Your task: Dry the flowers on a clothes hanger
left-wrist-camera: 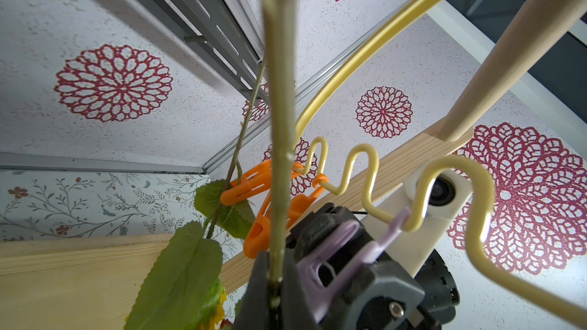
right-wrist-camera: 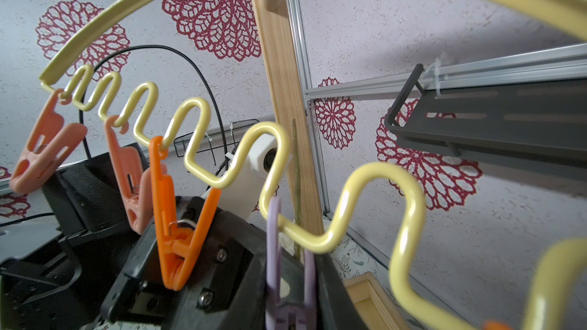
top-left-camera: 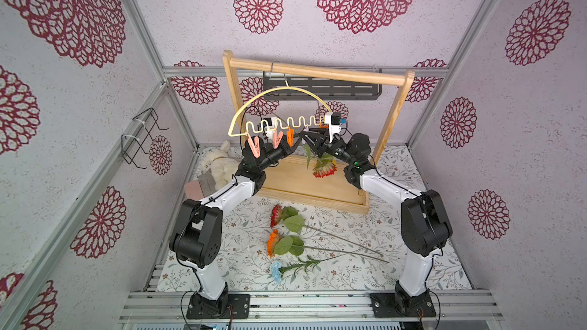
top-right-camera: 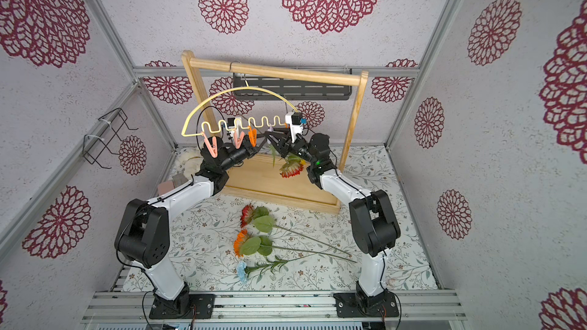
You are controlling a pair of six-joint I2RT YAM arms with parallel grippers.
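Observation:
In the left wrist view a thin flower stem rises from between the fingers of my left gripper, which is shut on it. My right gripper is shut on a purple clothespin, its prongs upward at a low bend of the cream wavy hanger. The stem passes behind that bend; whether it lies between the prongs I cannot tell. A red flower head hangs below the grippers. Another stem with leaves hangs at an orange clothespin on the hanger.
Pink clothespins and an orange one hang on the hanger's left part. Red, orange and blue flowers lie on the table. The wooden rack stands at the back; a plush toy sits left.

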